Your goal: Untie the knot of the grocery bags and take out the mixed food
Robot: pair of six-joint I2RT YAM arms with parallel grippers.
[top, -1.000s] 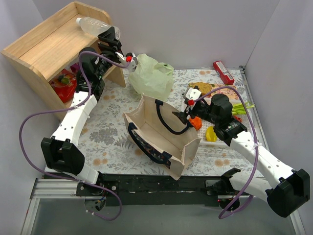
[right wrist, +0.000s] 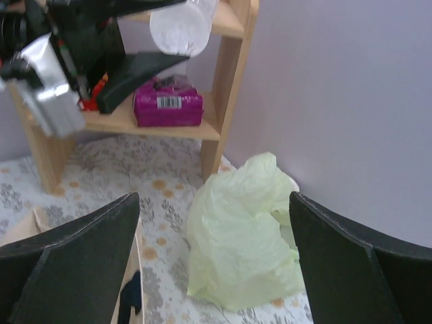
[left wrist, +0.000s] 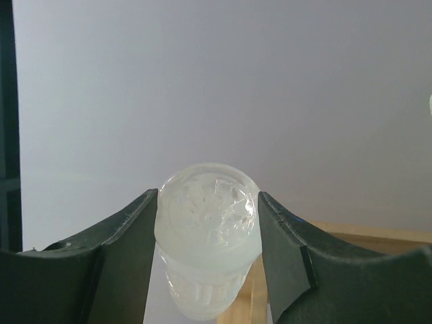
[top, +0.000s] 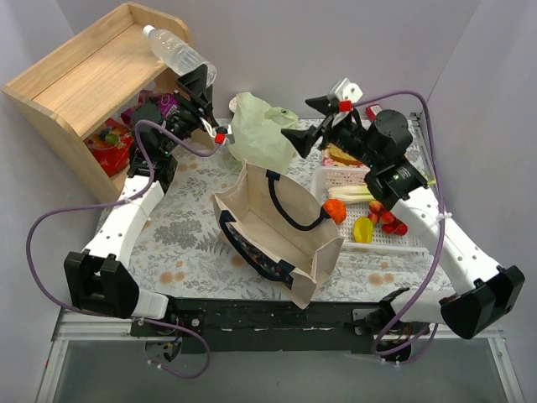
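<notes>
A pale green plastic grocery bag [top: 263, 130] [right wrist: 243, 236] lies at the back middle; whether it is knotted, I cannot tell. A clear water bottle [top: 174, 52] [left wrist: 206, 223] is between my left gripper's fingers [top: 197, 84] at the top of the wooden shelf, tilted; the left wrist view shows its end between the fingers. My right gripper [top: 310, 122] is open in the air, right of the green bag, with nothing between its fingers. An open canvas tote bag [top: 277, 235] lies in the middle of the table.
The wooden shelf [top: 75, 67] at left holds red and purple packages. A white basket [top: 377, 243] at right holds celery, peppers and tomatoes. Flat packages lie behind it, partly hidden by my right arm. Table left of the tote is clear.
My right arm has risen and moved toward the back, away from over the basket. My left gripper has shifted slightly right and toward the front with the bottle, which has tilted.
</notes>
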